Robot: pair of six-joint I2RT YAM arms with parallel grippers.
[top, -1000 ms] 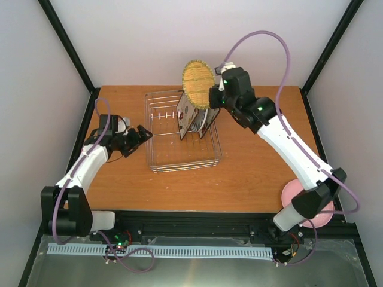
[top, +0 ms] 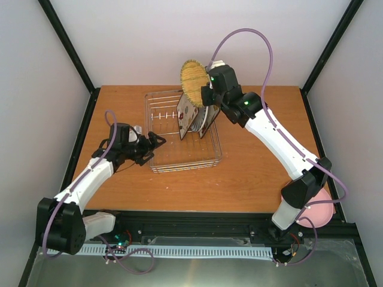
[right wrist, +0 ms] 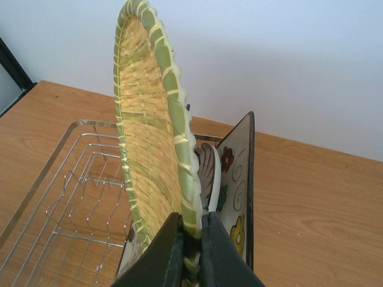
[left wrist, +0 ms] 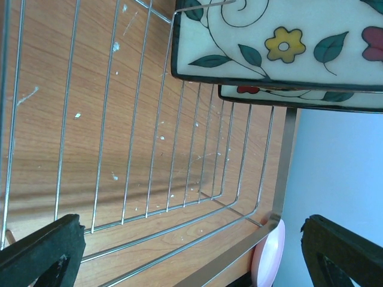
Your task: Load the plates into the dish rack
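A round woven plate (top: 194, 82) with a green and white rim is held above the back of the wire dish rack (top: 179, 167). My right gripper is shut on its rim, and the plate (right wrist: 143, 119) stands nearly on edge in the right wrist view. Square flowered plates (top: 187, 117) stand upright in the rack's right half, with round white plates (right wrist: 209, 176) between them. My left gripper (top: 157, 148) stands open over the rack's left side, nothing between its fingers. In the left wrist view the flowered plate (left wrist: 275, 45) is ahead, apart from the fingers.
A pink plate (top: 316, 207) lies at the front right corner, partly behind the right arm. The rack's left half and front are empty. Bare table (top: 257, 185) surrounds the rack; a wall rises behind it.
My left gripper has moved right, from beside the rack to over its left edge. The right arm moved slightly left with the woven plate.
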